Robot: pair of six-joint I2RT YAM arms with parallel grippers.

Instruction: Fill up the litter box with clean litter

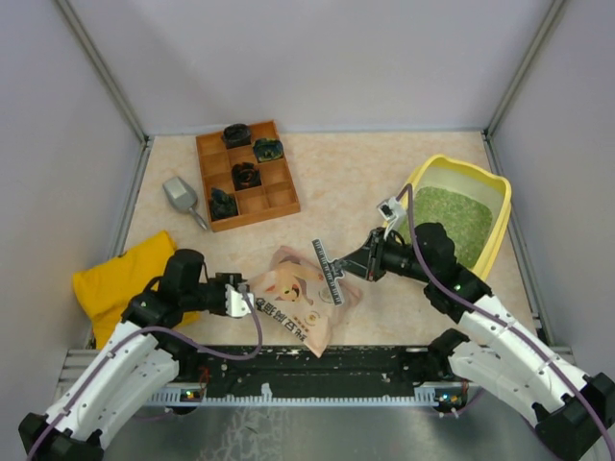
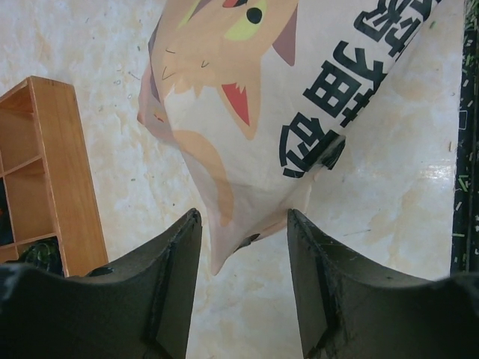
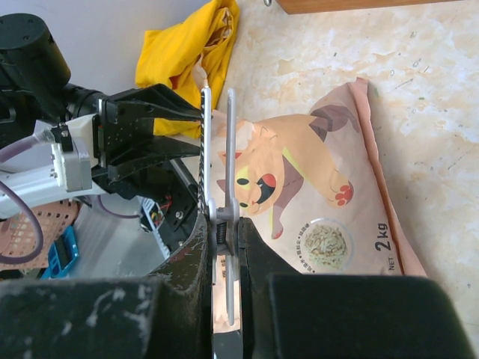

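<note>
A pinkish paper litter bag (image 1: pixel 300 300) with a cat print lies flat at the front middle of the table. My left gripper (image 1: pixel 246 288) is open at the bag's left corner. In the left wrist view that corner (image 2: pixel 224 243) shows between the spread fingers, which do not pinch it. Above the bag, my right gripper (image 1: pixel 346 267) is shut on the stem of a long thin patterned bar (image 1: pixel 329 273). Seen edge-on in the right wrist view, the bar has two narrow strips (image 3: pixel 230 149). At the right stands the yellow litter box (image 1: pixel 498 230) with green litter (image 1: pixel 452 219) inside.
At the back left stands a wooden compartment tray (image 1: pixel 223 224) with several dark bundles. A grey scoop (image 1: pixel 181 195) lies left of it. Yellow cloth (image 1: pixel 120 288) is heaped at the left edge. The back middle of the table is clear.
</note>
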